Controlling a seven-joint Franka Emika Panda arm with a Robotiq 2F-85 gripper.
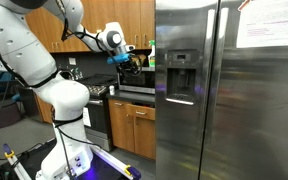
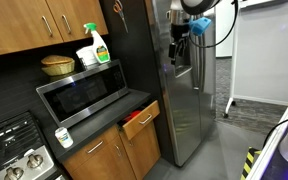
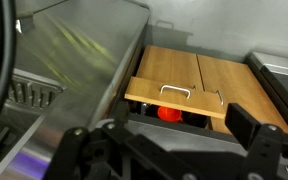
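My gripper stands open in the wrist view, its dark fingers (image 3: 106, 137) wide apart and nothing between them. It hangs in the air in exterior view 1, in front of the counter and left of the fridge. Below and ahead in the wrist view is a pulled-out wooden drawer (image 3: 162, 91) with a metal handle. A red object (image 3: 170, 114) lies inside it. The same drawer (image 2: 138, 126) shows in exterior view 2, under the counter. The steel fridge (image 1: 184, 125) has its doors closed in exterior view 1.
A microwave (image 2: 87, 98) stands on the counter, with a green spray bottle (image 2: 100, 45) and a basket (image 2: 57, 66) on top. A white cup (image 2: 63, 136) sits near the stove (image 2: 14, 165). The fridge's side rises close to the arm.
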